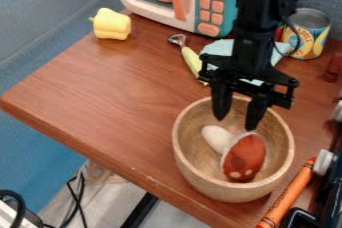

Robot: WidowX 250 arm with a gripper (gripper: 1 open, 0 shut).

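My black gripper [238, 110] hangs just over the back part of a wooden bowl [195, 177], its two fingers apart with nothing visible between them. Inside the bowl, below the fingers, lies a toy mushroom, its red cap [245, 158] with light spots joined to a white stem at its upper left.
A yellow pepper [111, 24] sits at the back left, near a toy microwave [214, 2]. A yellow utensil [190, 57], a light blue cloth, a can [309, 34] and a red bottle [334, 67] stand behind. An orange crayon [287, 197] lies right. The left tabletop is clear.
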